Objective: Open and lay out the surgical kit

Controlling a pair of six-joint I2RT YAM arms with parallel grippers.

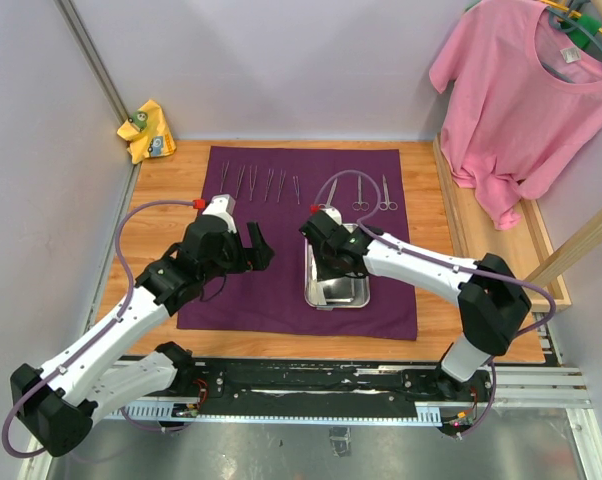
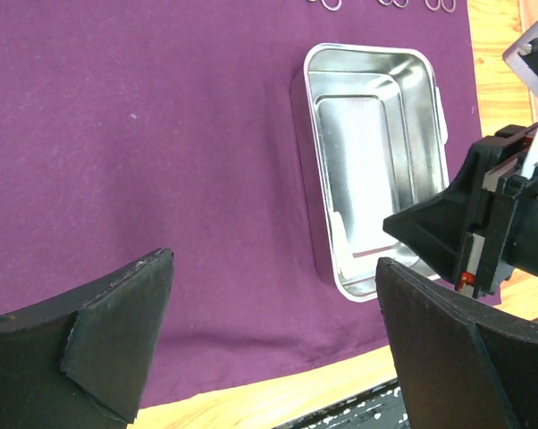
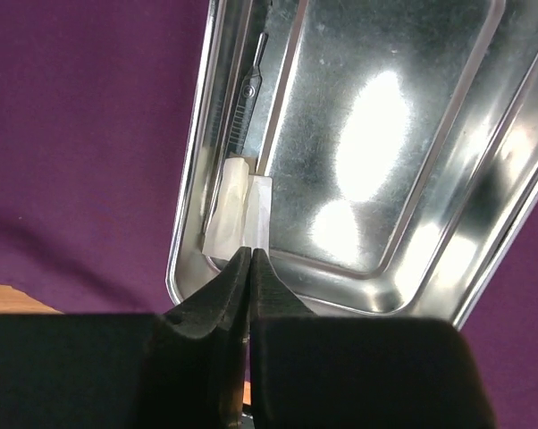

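On the purple cloth (image 1: 251, 300) stands the metal tray (image 1: 353, 303), right of centre. In the right wrist view, a slim metal scalpel handle (image 3: 245, 107) lies along the tray's side channel, with pale wrapped strips (image 3: 226, 213) below it at the corner. Just at the near end of these strips is my right gripper, its fingertips together with nothing visible between them. My left gripper is open and empty above bare cloth left of the tray. Thin forceps-like tools (image 1: 253, 182) and several scissors (image 1: 385, 192) lie in a row along the cloth's far side.
Left of the tray the cloth is wide and clear. The right arm reaches across the tray from the right. A yellow bag (image 1: 148, 132) sits at the back left corner; a pink shirt (image 1: 531, 95) hangs at the back right.
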